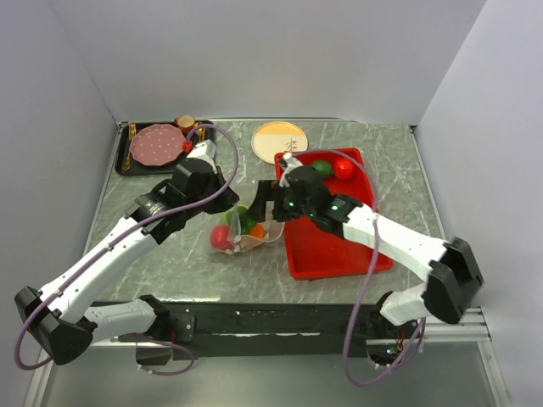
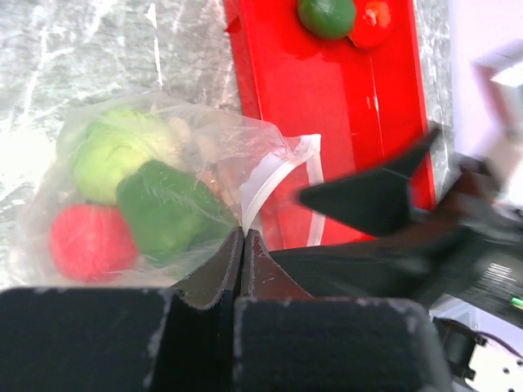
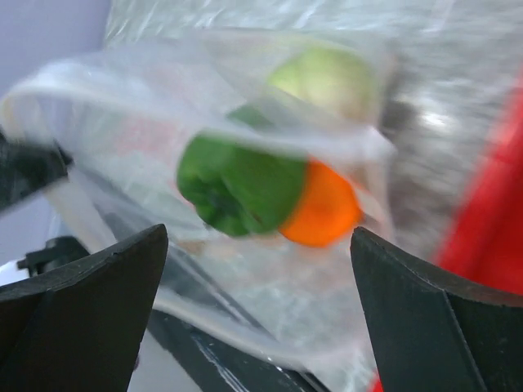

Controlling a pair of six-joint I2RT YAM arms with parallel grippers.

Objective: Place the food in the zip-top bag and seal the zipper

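The clear zip top bag (image 2: 214,135) lies on the counter with its mouth spread toward the red tray. Its white rim runs between the fingertips of my left gripper, which is shut on that edge. Inside are a pinkish-red round food (image 2: 91,241), a pale green one (image 2: 114,155) and a dark green pepper (image 3: 245,184). An orange piece (image 3: 323,208) rests beside the pepper, nearer the mouth. My right gripper stands open at the bag's mouth, its fingers apart, nothing gripped between them.
The red tray (image 1: 335,254) right of the bag holds a green food (image 1: 322,169) and a red tomato (image 1: 344,169) at its far end. Behind are a yellow plate (image 1: 278,141) and a black tray (image 1: 136,168). Counter at front left is clear.
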